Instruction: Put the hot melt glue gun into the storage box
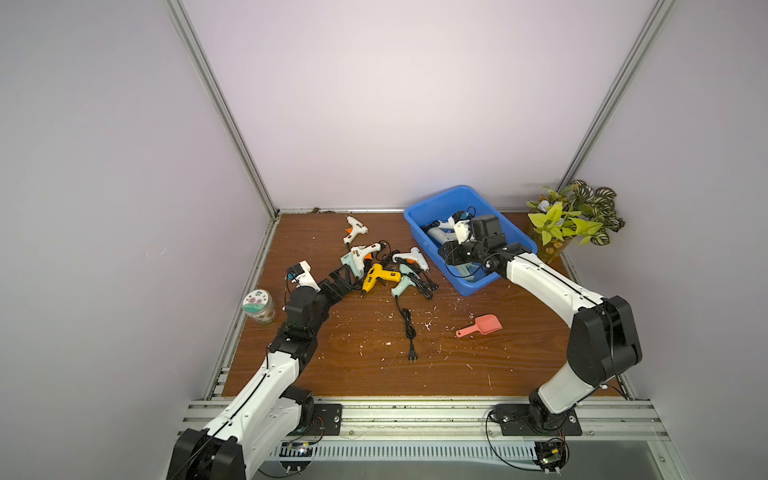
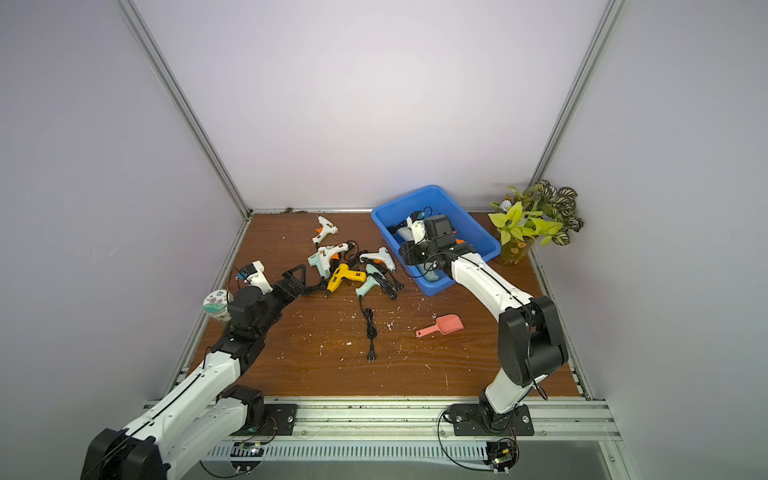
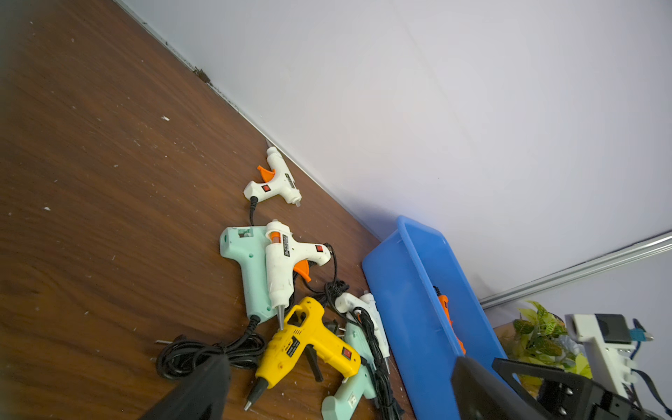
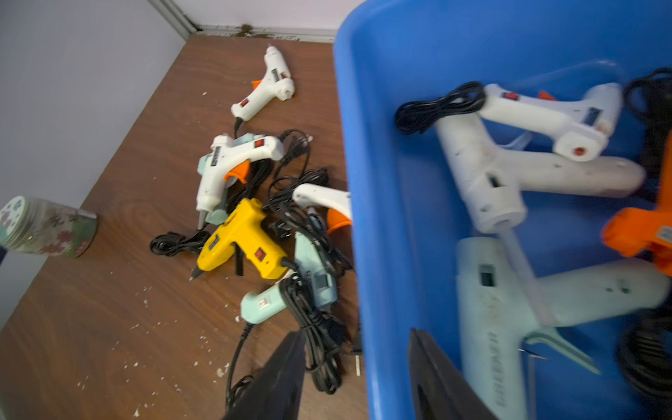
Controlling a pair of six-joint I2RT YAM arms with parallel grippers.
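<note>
Glue guns lie loose with their cords on the table: a yellow one (image 3: pixel 308 339), mint ones (image 3: pixel 248 269), and several white ones, including one at the back (image 3: pixel 276 178). The blue storage box (image 1: pixel 424 196) holds white, mint and orange guns, best seen in the right wrist view. My left gripper (image 1: pixel 344 276) stands open at the left of the pile, nothing between its fingers. My right gripper is over the box's near-left wall, partly open and empty, with fingers either side of the rim as seen from above.
A pink scoop (image 1: pixel 486 324) lies at the front right. A jar (image 1: pixel 257 308) stands at the left and a plant (image 1: pixel 564 224) at the right. The middle front holds a cord (image 1: pixel 409 328); the table is otherwise largely clear there.
</note>
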